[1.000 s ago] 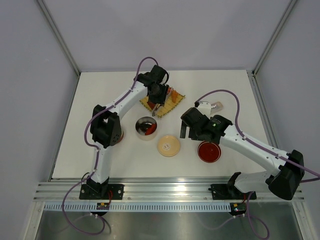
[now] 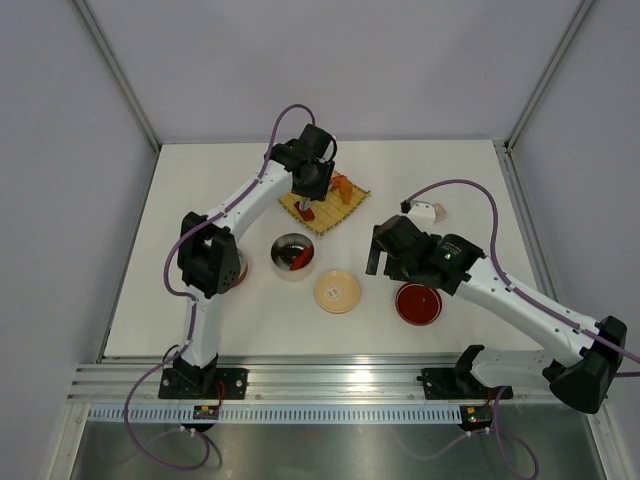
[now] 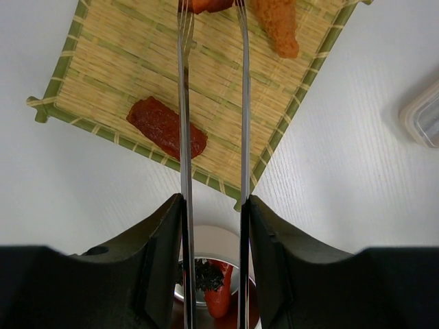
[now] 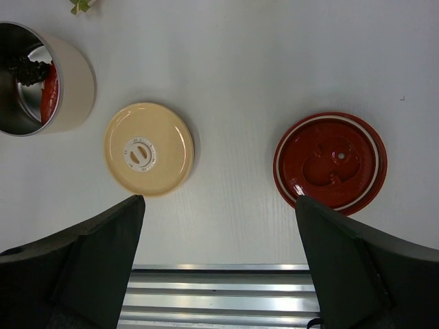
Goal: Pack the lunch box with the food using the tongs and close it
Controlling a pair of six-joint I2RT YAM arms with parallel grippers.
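A bamboo mat holds a fried piece, a dark red sausage-like piece and a reddish piece. My left gripper has long tongs part open, their tips at the reddish piece; whether they touch it is unclear. A steel container with dark and red food sits below the mat. A beige lid and a red lid lie in front. My right gripper is open and empty, above these lids.
A small clear container lies right of the mat. A further round item is half hidden under the left arm. The white table has free room at its left and back.
My left gripper and tongs have moved slightly back over the mat, away from the container. My right arm has shifted a little to the right.
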